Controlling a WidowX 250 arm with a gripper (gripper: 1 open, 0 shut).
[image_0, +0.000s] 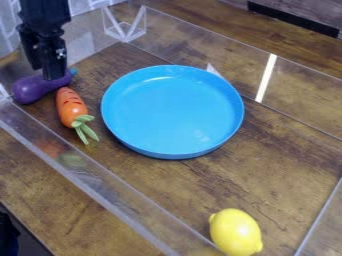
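My black gripper (51, 62) is at the upper left, just above a purple eggplant (35, 88) that lies by the clear tray wall. Whether its fingers are closed on anything is hard to make out; the eggplant appears to sit below the fingertips. An orange toy carrot (72, 108) with green leaves lies to the right of the eggplant. A blue round plate (171, 112) fills the middle of the tray.
A yellow lemon (235, 233) lies at the lower right. Clear plastic walls border the wooden work surface. Bare wood surrounds the lemon and lies to the right of the plate.
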